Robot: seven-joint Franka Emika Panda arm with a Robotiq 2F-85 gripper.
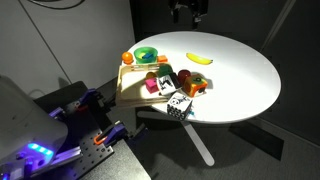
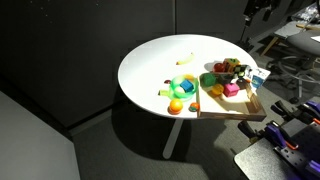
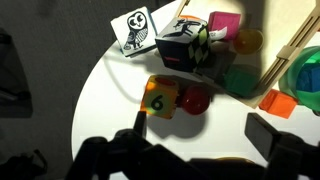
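My gripper (image 1: 187, 20) hangs high over the back of the round white table, with its fingers open and nothing between them. In the wrist view its two dark fingers (image 3: 274, 140) stand wide apart. Ahead of the gap lie an orange-yellow block (image 3: 159, 96) marked with a 6 and a dark red ball (image 3: 196, 99), both close together on the tabletop. A yellow banana (image 1: 200, 59) lies alone farther back. Near the front edge sits a white cube with an owl picture (image 3: 134, 31); beside it is a black-and-white patterned cube (image 3: 184, 42).
A shallow wooden tray (image 2: 222, 133) holds a pink block (image 2: 231, 89) and a small orange ball (image 2: 217, 91). Beside it are a green bowl (image 1: 147, 53) and an orange (image 1: 128, 58). The right side of the table (image 1: 245, 80) is bare.
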